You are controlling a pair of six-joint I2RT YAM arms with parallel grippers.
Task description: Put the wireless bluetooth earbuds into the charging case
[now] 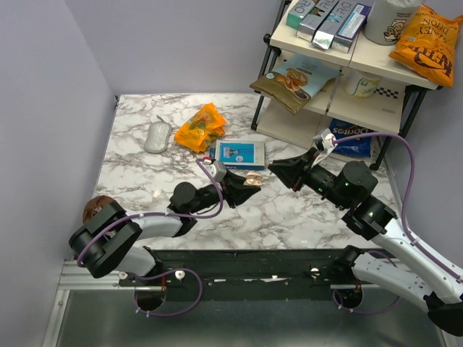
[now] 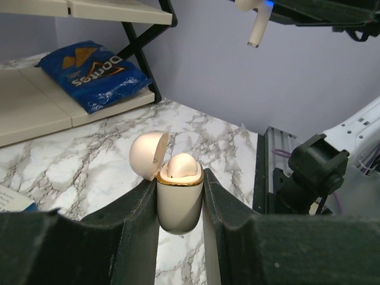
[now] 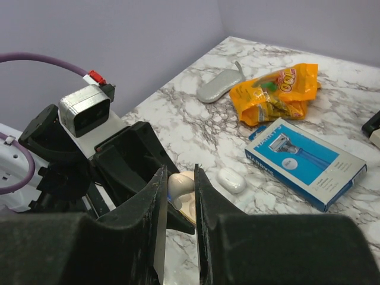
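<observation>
The white charging case has its rounded lid swung up and a gold line round its rim. My left gripper is shut on its body and holds it above the table. A pale rounded bulge shows in the case mouth; whether it is an earbud is unclear. To the right and apart from the case, my right gripper is shut on a white earbud. The earbud's stem hangs down at the top of the left wrist view. In the right wrist view the case lies behind the earbud, partly covered.
Behind the grippers lie a blue shaver box, an orange snack bag and a grey pouch. A loaded shelf stands at the back right. A brown-lined bin sits at the left. The front middle of the table is clear.
</observation>
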